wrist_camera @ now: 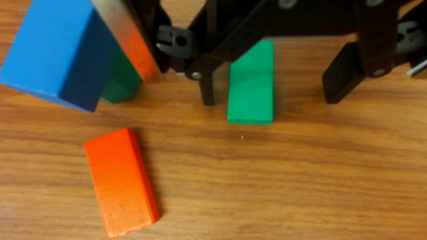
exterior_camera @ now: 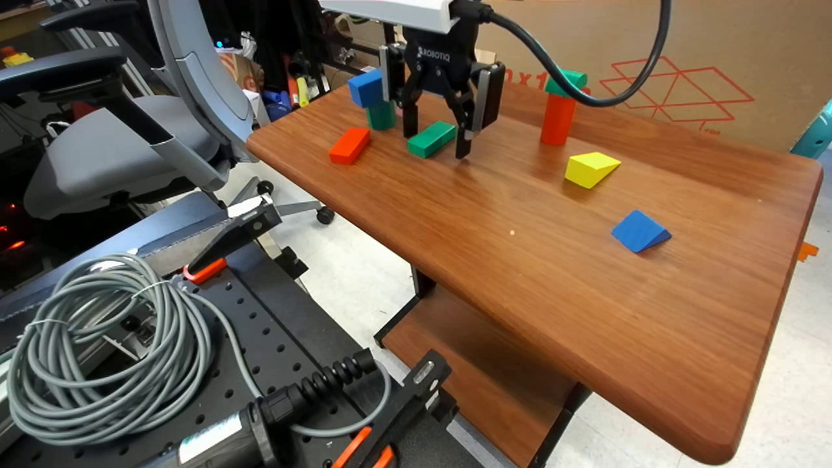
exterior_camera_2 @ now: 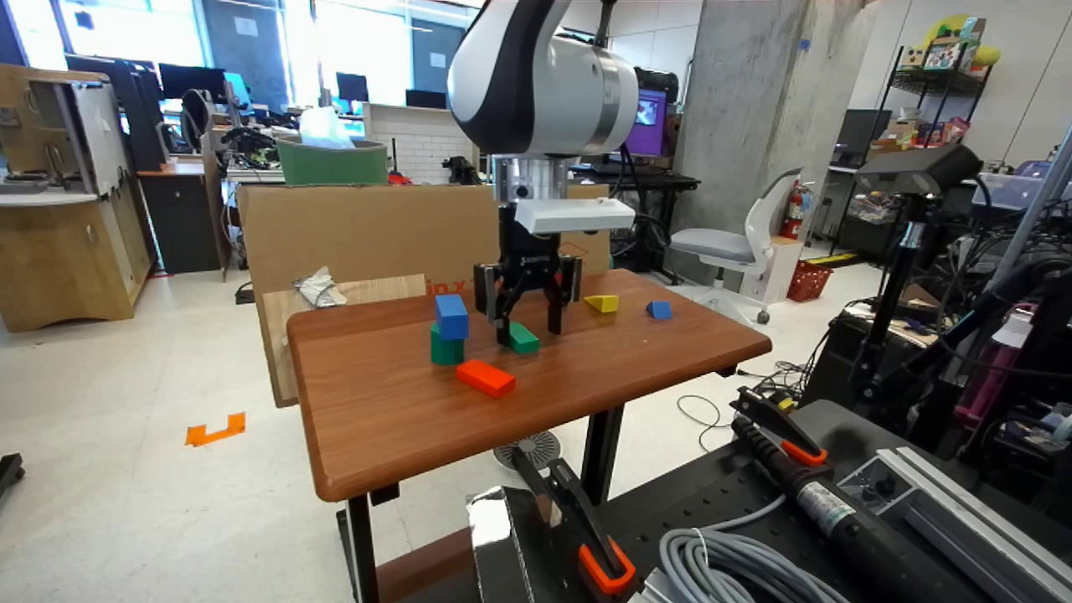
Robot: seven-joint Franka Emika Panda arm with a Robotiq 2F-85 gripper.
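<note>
A green rectangular block (exterior_camera: pixel 431 140) lies flat on the wooden table. My gripper (exterior_camera: pixel 436 143) is open and low over it, one finger on either side. In the wrist view, gaps of bare wood separate the green block (wrist_camera: pixel 251 94) from both fingers (wrist_camera: pixel 206 90); the left gap is the narrower. Part of this block is hidden beneath the gripper's linkage. Nothing is gripped.
Close to my left finger stands a blue block (wrist_camera: pixel 48 48) atop a green one (wrist_camera: pixel 122 80). An orange-red block (wrist_camera: pixel 120 184) lies nearby. Right of me are a red cylinder (exterior_camera: pixel 557 121) with a green cap, a yellow wedge (exterior_camera: pixel 589 169) and a blue wedge (exterior_camera: pixel 639 231). The table's front middle is clear.
</note>
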